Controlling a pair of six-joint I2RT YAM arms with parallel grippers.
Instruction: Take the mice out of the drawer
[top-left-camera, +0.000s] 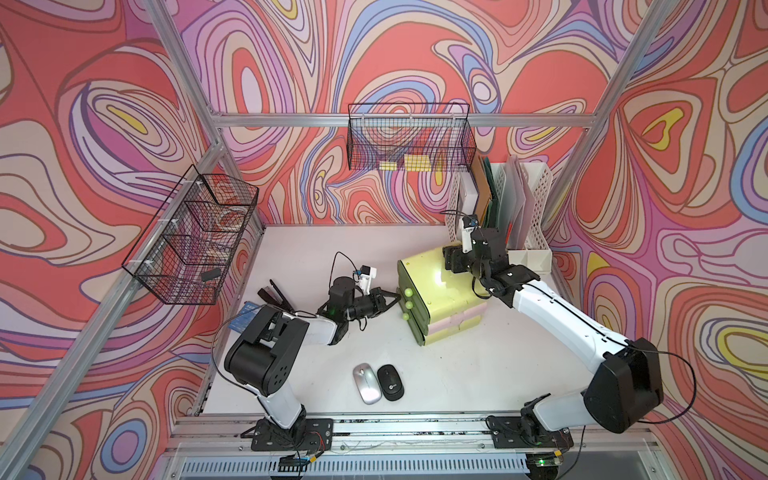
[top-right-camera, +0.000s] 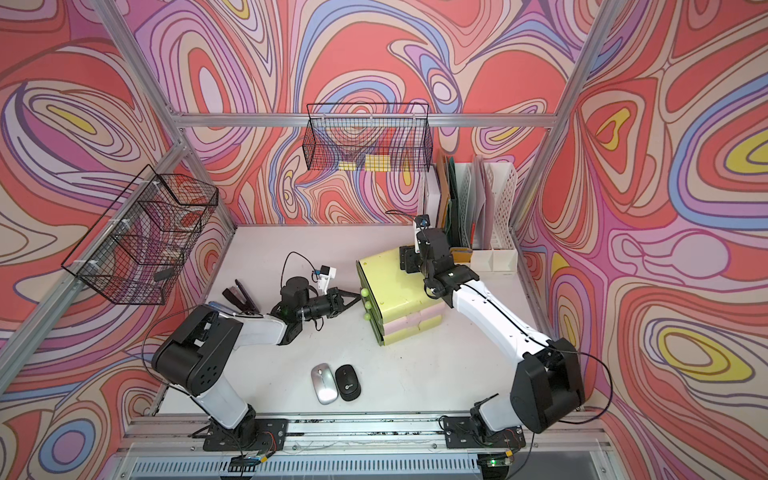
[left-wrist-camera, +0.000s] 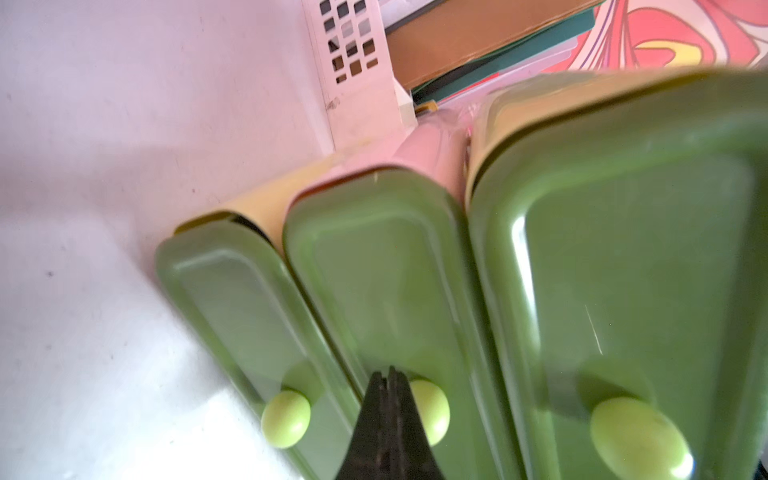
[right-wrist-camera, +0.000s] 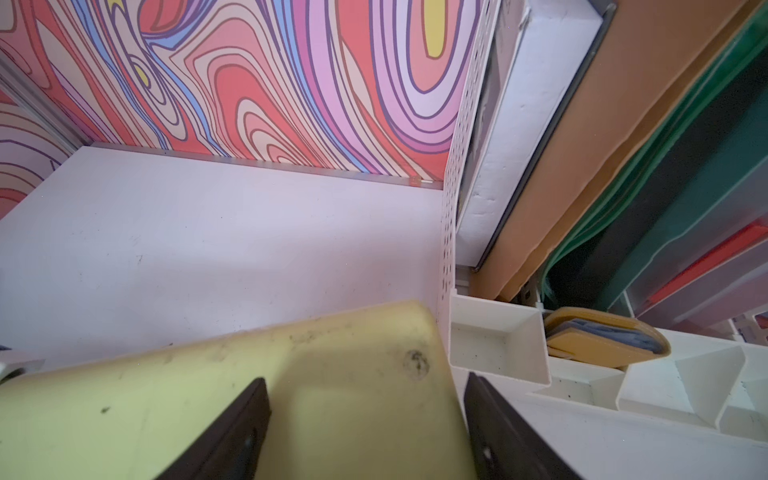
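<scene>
The yellow-and-pink drawer unit (top-left-camera: 436, 284) has three green drawer fronts (left-wrist-camera: 608, 264) with round light-green knobs (left-wrist-camera: 285, 417), all facing left. My left gripper is shut, nothing between its fingers, at the middle knob (left-wrist-camera: 432, 409). Over the back right corner of the unit's top, my right gripper is part open, its fingers either side of that corner; whether they touch it is unclear. A silver mouse (top-left-camera: 367, 383) and a black mouse (top-left-camera: 390, 381) lie side by side on the table in front of the unit.
A white file organizer (right-wrist-camera: 496, 336) with folders stands at the back right. Dark pen-like items (top-left-camera: 272, 297) lie at the left behind the left arm. Wire baskets (top-right-camera: 368, 144) hang on the back and left rails. Table space is clear behind the unit and at front right.
</scene>
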